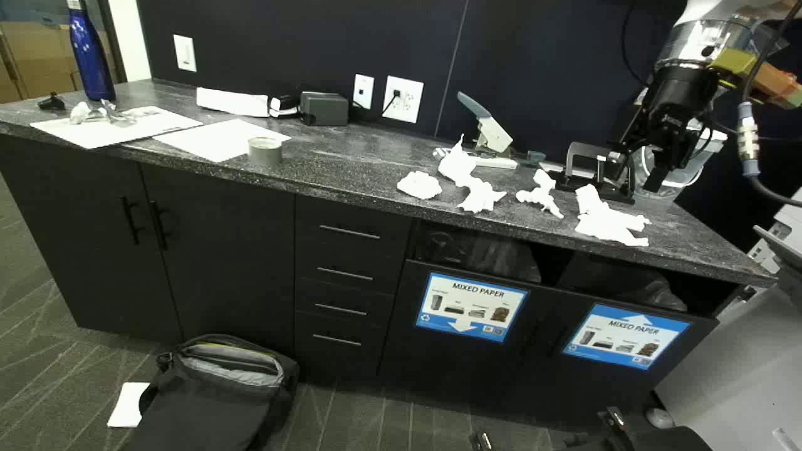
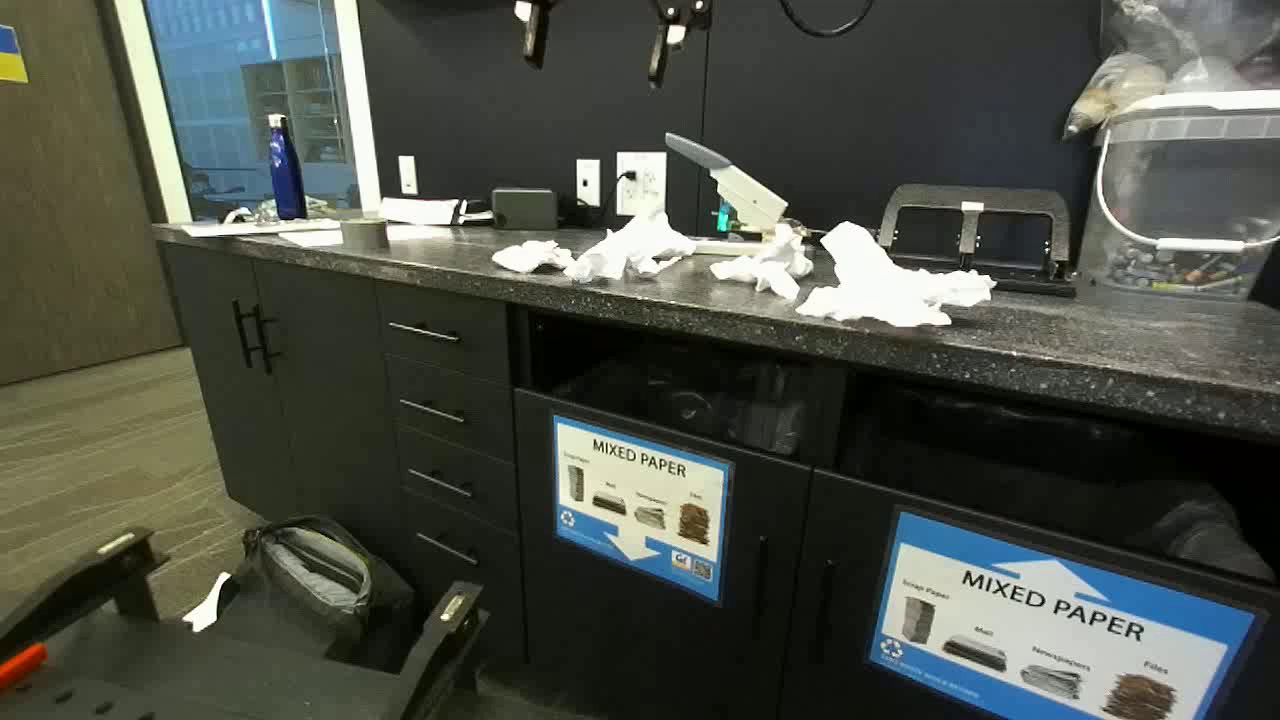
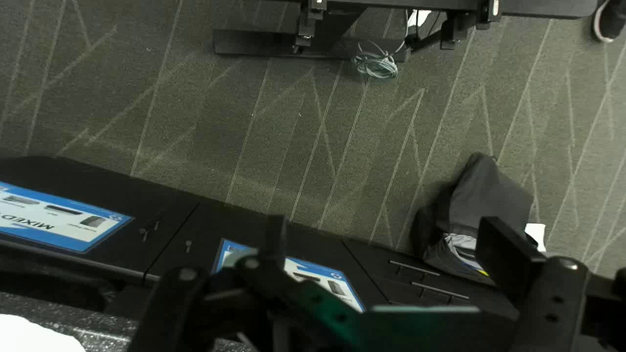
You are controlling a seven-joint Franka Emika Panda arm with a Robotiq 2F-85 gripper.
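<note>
Above the right part of the counter, my gripper [image 1: 639, 171] hangs open with nothing between its fingers. Its two spread fingertips [image 2: 656, 66] also show at the top of the second exterior view. In the wrist view the gripper has its fingers wide apart over carpet and cabinet fronts. Several crumpled white papers lie on the counter: a small wad [image 1: 419, 185], a taller piece [image 1: 456, 164] joined or touching another [image 1: 481, 196], a thin twisted one [image 1: 539, 194], and a larger spread one [image 1: 607, 219] at the right.
A stapler [image 1: 489, 131], a hole punch [image 1: 598, 174] and a clear bucket [image 2: 1182, 216] stand behind the papers. Further left are a tape roll [image 1: 264, 151], flat sheets [image 1: 120, 126] and a blue bottle [image 1: 90, 56]. Below the counter, bins [image 1: 472, 307] have open slots. A bag [image 1: 218, 391] rests on the floor.
</note>
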